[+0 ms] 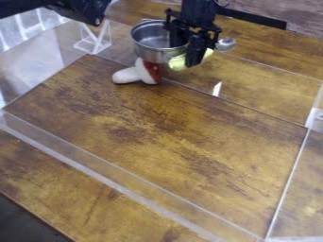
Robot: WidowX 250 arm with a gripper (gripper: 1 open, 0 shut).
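My gripper (190, 45) is over the right rim of a steel pot (154, 36) at the top middle, shut on a pale yellow-green object (192, 60) that is tilted outside the pot's rim. Its fingertips are partly hidden. A white object with a red end (132, 75) lies against the pot's front left.
A small silver item (226, 43) lies right of my gripper. Clear plastic walls edge the wooden table (151, 161), whose middle and front are bare.
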